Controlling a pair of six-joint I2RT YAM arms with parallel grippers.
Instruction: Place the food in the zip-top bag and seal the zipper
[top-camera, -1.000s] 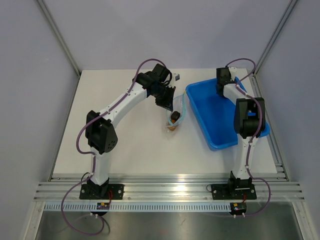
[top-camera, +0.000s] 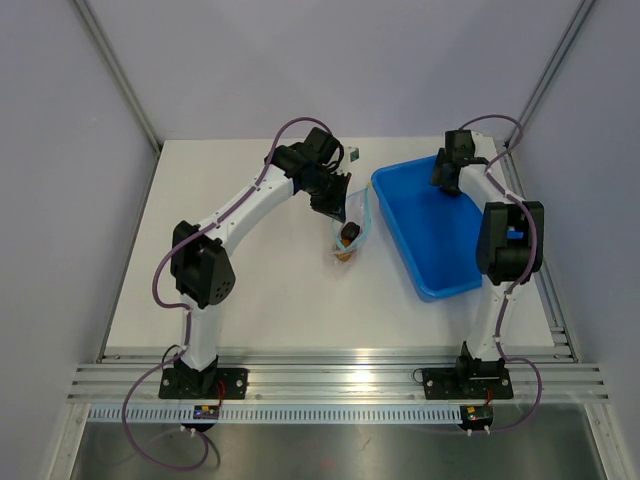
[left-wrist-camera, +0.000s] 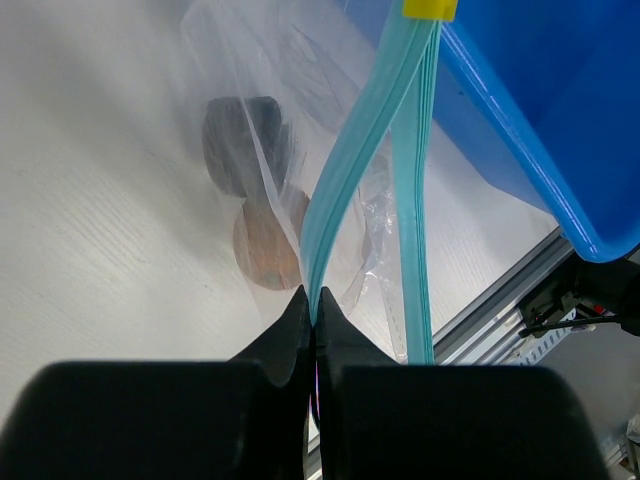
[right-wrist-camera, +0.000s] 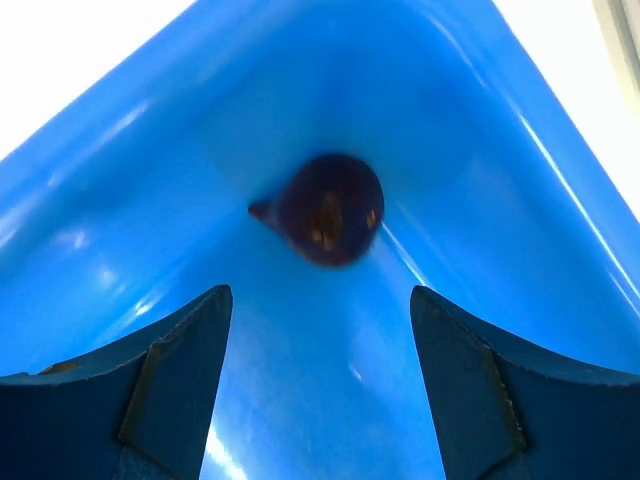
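Note:
The clear zip top bag (top-camera: 366, 212) hangs open at mid-table, with its teal zipper strips (left-wrist-camera: 345, 190) parted. Pinched at the bag's rim, my left gripper is shut on one strip. Inside the bag lie a dark food piece (left-wrist-camera: 243, 145) and an orange-brown one (left-wrist-camera: 270, 240), both seen through the film. Over the far end of the blue bin (top-camera: 428, 290), my right gripper stands open with nothing between its fingers. Ahead of those fingers a dark purple, pointed food piece (right-wrist-camera: 330, 210) rests on the bin floor.
The bin walls rise close around the purple piece, near a far corner. A yellow slider (left-wrist-camera: 430, 8) sits at the far end of the zipper. The white table (top-camera: 240, 300) is clear left of and in front of the bag.
My right arm has shifted slightly to the right over the bin. The left arm and bag look unmoved.

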